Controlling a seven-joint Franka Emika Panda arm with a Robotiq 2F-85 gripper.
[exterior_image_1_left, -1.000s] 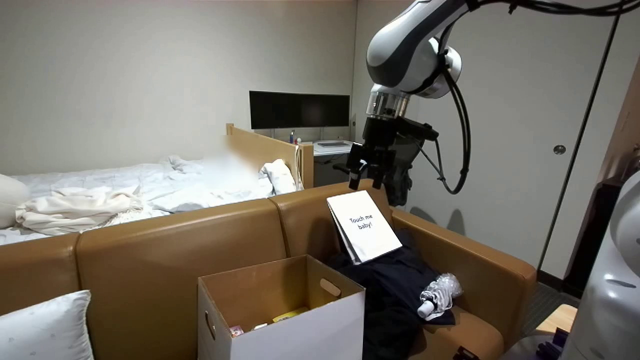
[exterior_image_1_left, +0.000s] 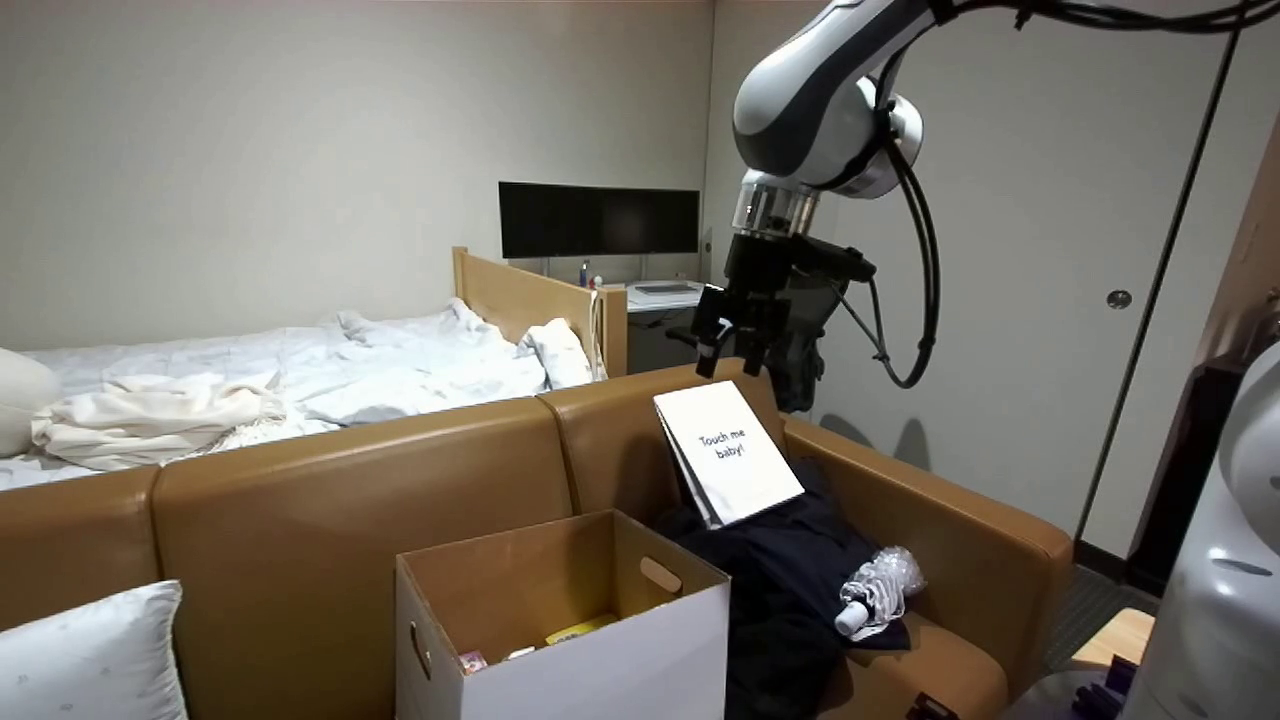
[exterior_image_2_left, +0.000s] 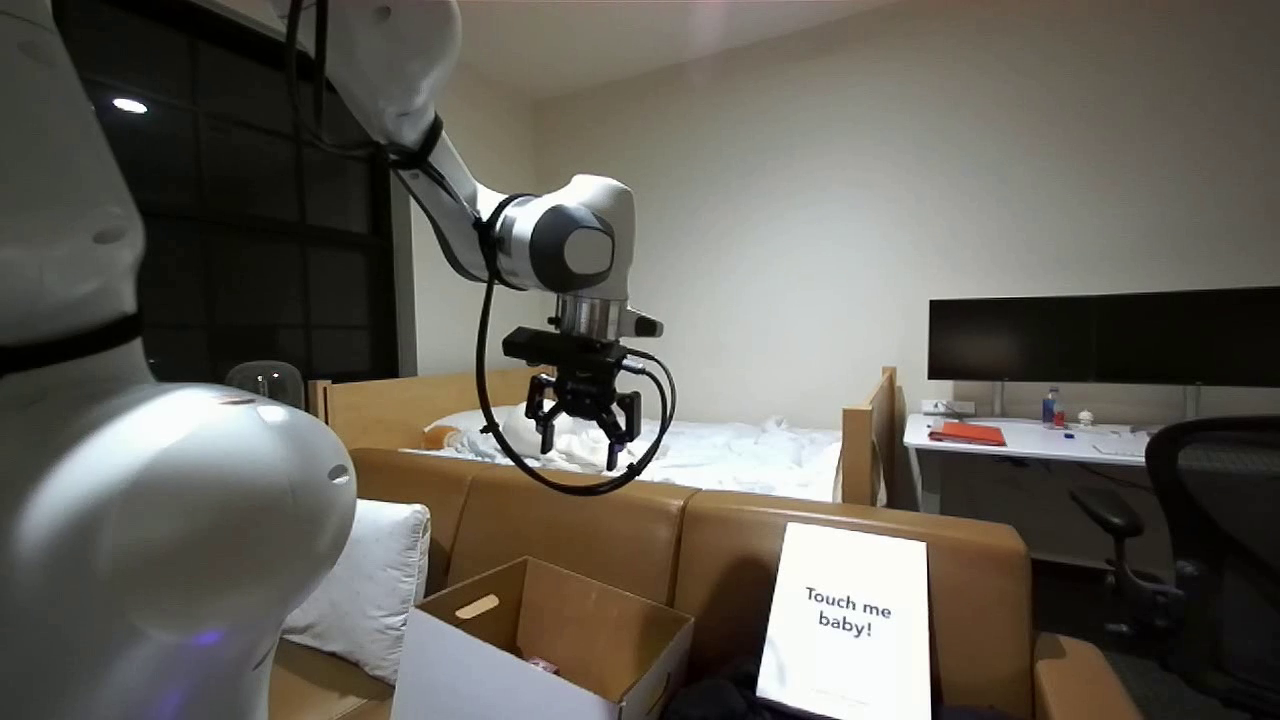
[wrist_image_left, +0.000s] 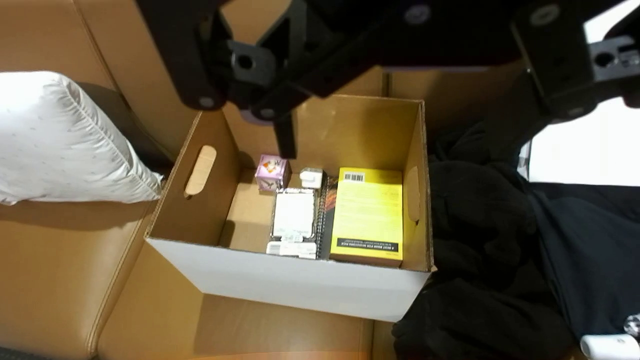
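Note:
My gripper (exterior_image_2_left: 584, 456) hangs in the air above the sofa, open, with nothing between its fingers. Below it in the wrist view is an open cardboard box (wrist_image_left: 288, 273), white outside and brown inside. In the box lie a yellow book (wrist_image_left: 367, 210), a spiral notebook (wrist_image_left: 327, 219) partly under it, a white-faced packet (wrist_image_left: 294, 214), a small purple box (wrist_image_left: 272, 172) and a small white item (wrist_image_left: 311, 177). To the right of the box, a white booklet (exterior_image_2_left: 849, 624) reading "Touch me baby!" leans against the sofa back.
Dark clothing (exterior_image_1_left: 780, 564) covers the seat between the box and the armrest, with a folded clear umbrella (exterior_image_1_left: 884, 590) on it. A white pillow (wrist_image_left: 72, 141) rests left of the box. The tan sofa back (exterior_image_1_left: 360, 486) rises behind.

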